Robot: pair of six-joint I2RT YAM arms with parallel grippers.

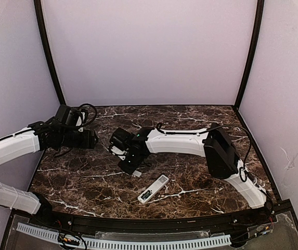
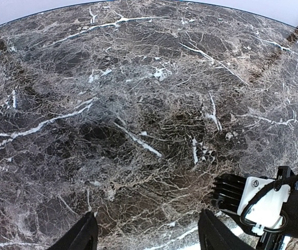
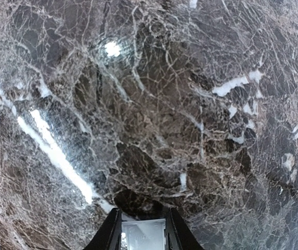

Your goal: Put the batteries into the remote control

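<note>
A white remote control (image 1: 153, 188) lies on the marble table, right of centre near the front, with a dark section at its lower end. My right gripper (image 1: 128, 167) is low over the table's middle, behind and left of the remote; in the right wrist view its fingers are shut on a pale object (image 3: 144, 235), cut off by the frame's lower edge, so I cannot tell what it is. My left gripper hangs open at the left of the table, nothing between its fingers, with the right gripper at the lower right of its view.
The marble table (image 1: 195, 198) is otherwise clear, with free room at the back and front left. Walls stand at the back and both sides, and a dark rail runs along the front edge.
</note>
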